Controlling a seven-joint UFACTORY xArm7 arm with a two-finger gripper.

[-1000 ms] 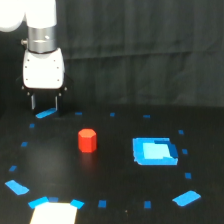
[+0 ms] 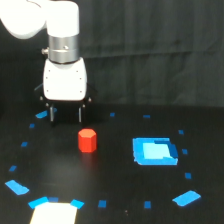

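Observation:
A red block (image 2: 87, 141) with a hexagonal outline sits on the black table, left of centre. Behind it and a little to its left, my white gripper (image 2: 66, 117) hangs pointing downward. Its dark fingers stand apart, and nothing shows between them. The gripper and the red block do not appear to touch. Right of centre lies a blue square frame (image 2: 139, 151) around a pale patch (image 2: 156, 151).
Small blue marks dot the table, with larger blue strips at front left (image 2: 16, 187) and front right (image 2: 186, 198). A pale square object (image 2: 53, 213) shows at the bottom edge. Bare table lies between the block and the blue frame.
My gripper has moved to the right and lower in the view, closer to the red block. The block and the blue frame have stayed where they were.

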